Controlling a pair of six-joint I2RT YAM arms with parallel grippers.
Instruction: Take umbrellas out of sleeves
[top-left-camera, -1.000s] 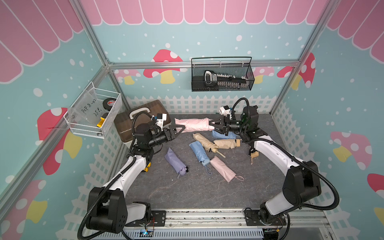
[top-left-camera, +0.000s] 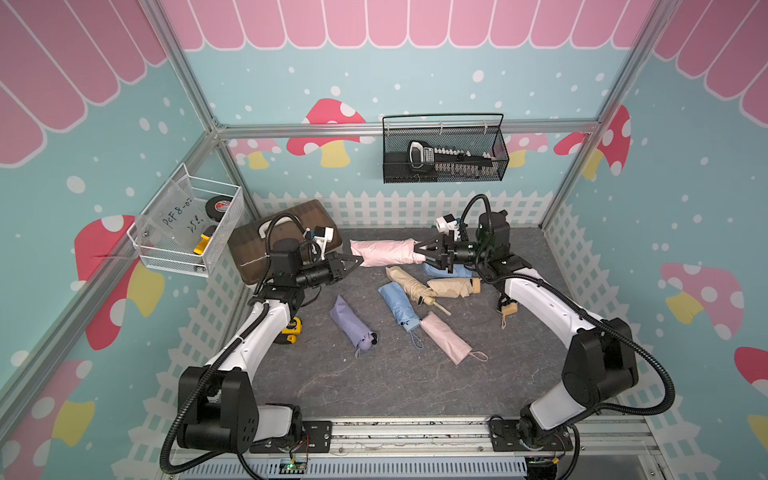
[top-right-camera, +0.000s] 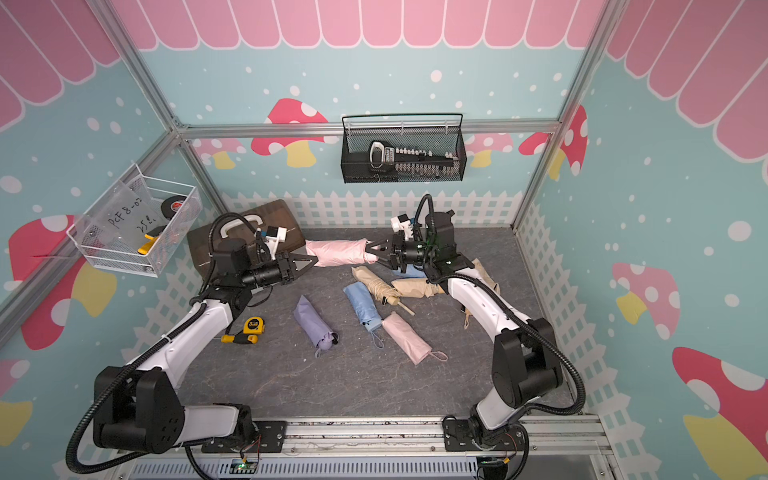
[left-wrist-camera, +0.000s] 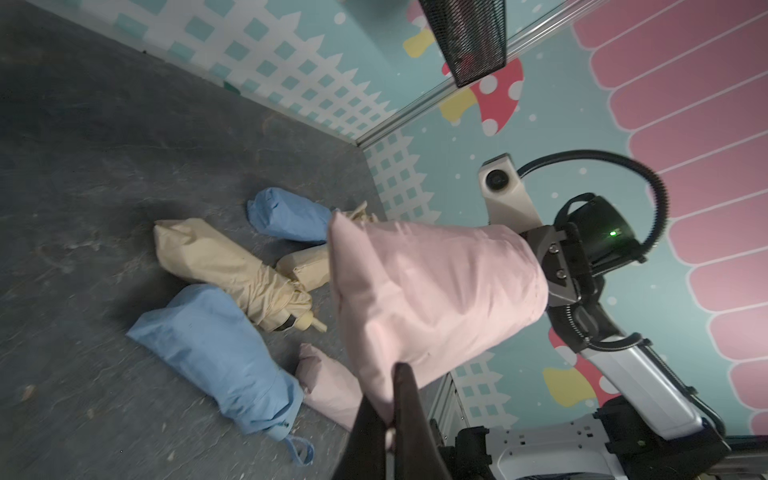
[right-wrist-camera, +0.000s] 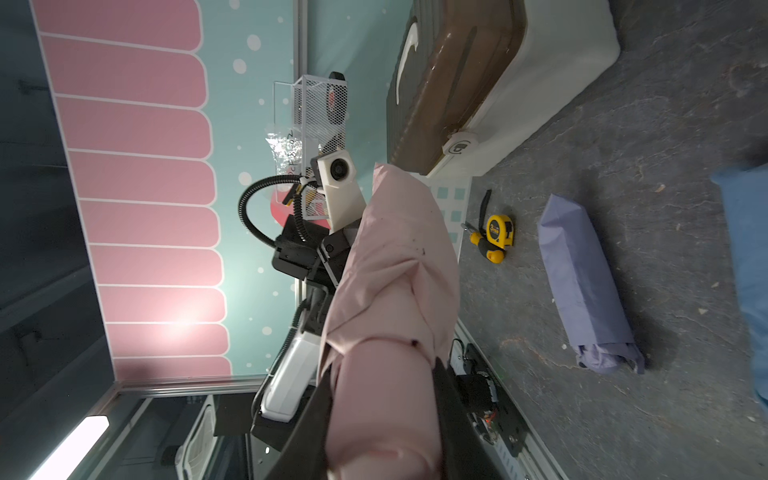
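A pink sleeved umbrella (top-left-camera: 385, 253) hangs level above the table between both arms. My right gripper (top-left-camera: 422, 252) is shut on its right end; the right wrist view shows the pink end (right-wrist-camera: 384, 408) between the fingers. At the other end, my left gripper (top-left-camera: 360, 261) is shut on a corner of the pink sleeve (left-wrist-camera: 436, 288), with thin cloth pinched between its fingers. On the table lie a purple umbrella (top-left-camera: 352, 325), a blue one (top-left-camera: 399, 306), another pink one (top-left-camera: 446, 337) and beige ones (top-left-camera: 411, 285), the nearer beige showing its handle.
A brown case (top-right-camera: 276, 228) stands behind the left arm, with a yellow tape measure (top-right-camera: 253, 325) on the table nearby. Another blue item (left-wrist-camera: 288, 214) lies beneath the right gripper. The table's front strip is clear.
My left gripper has gone from open around the left end to shut on the sleeve's corner. Both arms have shifted only slightly; the umbrellas on the table have not moved.
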